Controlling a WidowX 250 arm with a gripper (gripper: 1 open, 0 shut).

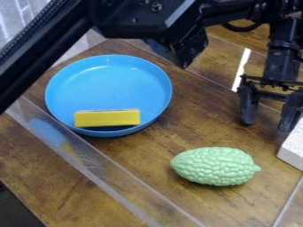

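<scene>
A blue plate (109, 82) lies on the wooden table at left, with a yellow block (106, 118) resting in its lower part. A green bumpy bitter melon (215, 166) lies at the lower middle. The black gripper (268, 110) hangs at the right edge, fingers pointing down and apart, open, beside a white object (293, 146). Nothing shows between its fingers.
Dark arm parts cross the top of the view. Clear plastic edges run along the table's left and right. The middle of the wooden table (178, 120) between plate and gripper is bare.
</scene>
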